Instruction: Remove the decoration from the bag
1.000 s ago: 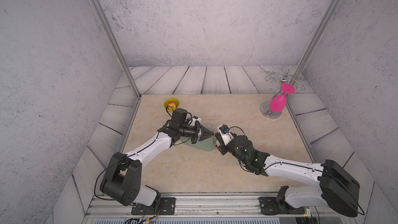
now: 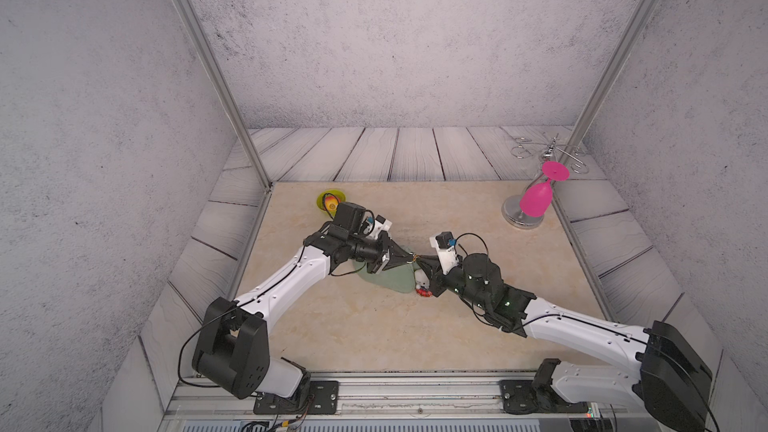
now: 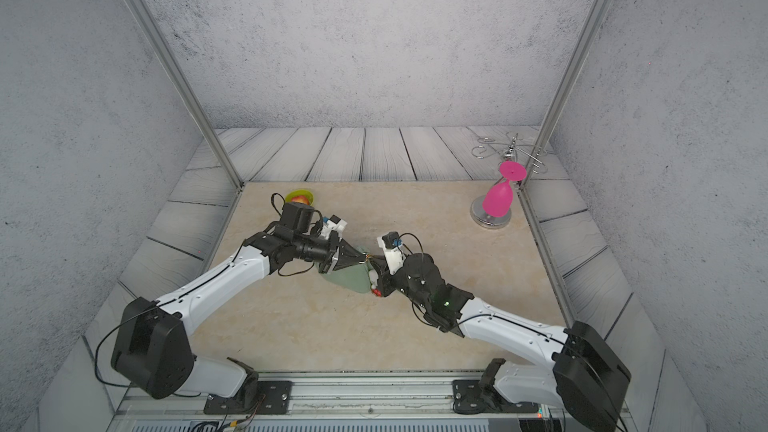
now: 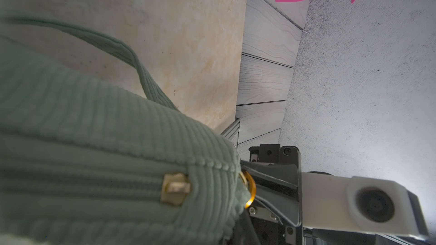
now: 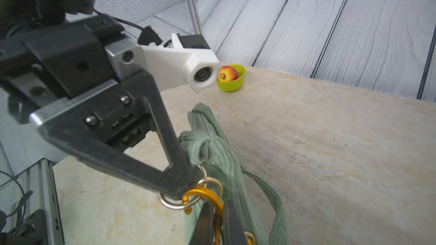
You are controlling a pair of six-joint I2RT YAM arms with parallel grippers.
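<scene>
The sage green corduroy bag (image 4: pixel 113 131) lies on the table under both grippers. A white and red decoration (image 2: pixel 423 281) shows beside my right gripper (image 2: pixel 419 259); its shape is mostly hidden. In the right wrist view, my left gripper is shut at the silvery metal ring (image 5: pixel 172 206), which shows on both sides of its fingertip. A gold clasp (image 5: pixel 204 192) hooks near the ring and runs down between my right gripper's fingers. Those fingers stand close around it; whether they press on it cannot be seen. The left wrist view hides the left fingertips behind the bag.
A lime green bowl (image 5: pixel 231 85) with a red and yellow fruit (image 5: pixel 227 74) stands at the back left. At the back right, a pink goblet (image 2: pixel 537 198) hangs on a metal stand (image 2: pixel 524 216). The front and the right of the table are clear.
The right arm has shifted slightly right, its wrist turning more upright, with its fingertips staying near the ring. More of the red and white decoration shows. The left gripper has barely moved.
</scene>
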